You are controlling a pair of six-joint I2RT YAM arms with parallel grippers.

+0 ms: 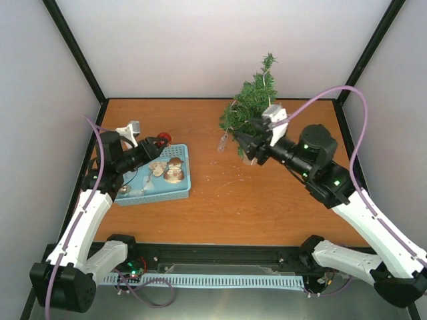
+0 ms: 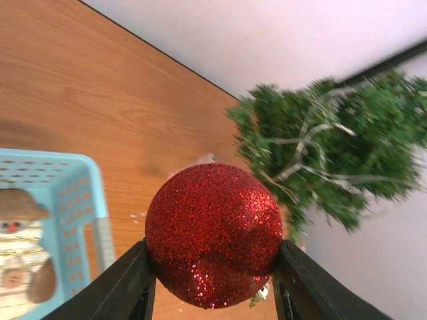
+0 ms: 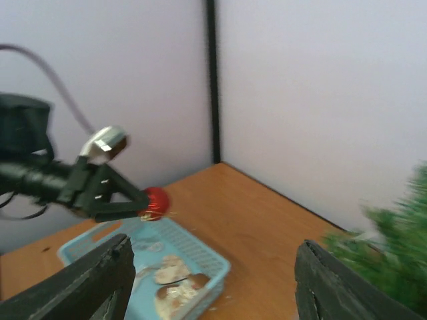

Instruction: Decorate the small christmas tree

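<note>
Between the fingers of my left gripper is a glittery red ball (image 2: 213,233); the fingers are shut on it. In the top view this red ball (image 1: 164,138) shows above the far edge of the blue basket (image 1: 189,175). The small green tree (image 1: 252,100) stands at the back, right of the middle, its pot mostly hidden behind my right arm. My right gripper (image 1: 241,143) is in front of the tree's lower part, fingers pointing left. Its fingers (image 3: 100,280) stand apart in the right wrist view, nothing between them, with tree branches (image 3: 387,253) at the right.
Inside the basket lie a snowman ornament (image 1: 173,171) and several other pieces. A clear tag (image 1: 222,143) hangs at the tree's left side. Bare table (image 1: 207,213) spreads across the front and middle. Walls close in the back and sides.
</note>
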